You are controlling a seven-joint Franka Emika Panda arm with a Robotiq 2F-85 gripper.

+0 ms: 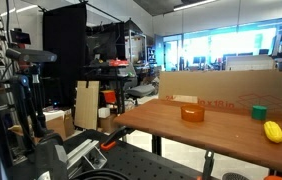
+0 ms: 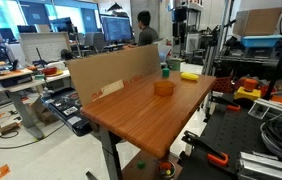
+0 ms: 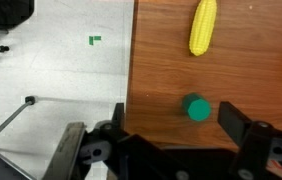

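Note:
My gripper stands open above the table, its two dark fingers wide apart with nothing between them. Below it in the wrist view, a green cup-like object (image 3: 196, 107) stands on the brown tabletop, nearer the right finger. A yellow corn-like object (image 3: 203, 26) lies farther up in that view, clear of the fingers. In exterior view 1 the yellow object (image 1: 273, 131) rests near the right edge and the green one (image 1: 259, 112) is behind it. An orange bowl (image 1: 192, 113) sits toward the table's middle; only a sliver of it enters the wrist view.
A brown cardboard panel (image 2: 117, 75) stands upright along one long side of the table (image 2: 151, 115). The tabletop near the camera in exterior view 2 is bare. Pale floor (image 3: 66, 75) shows beyond the table's edge in the wrist view.

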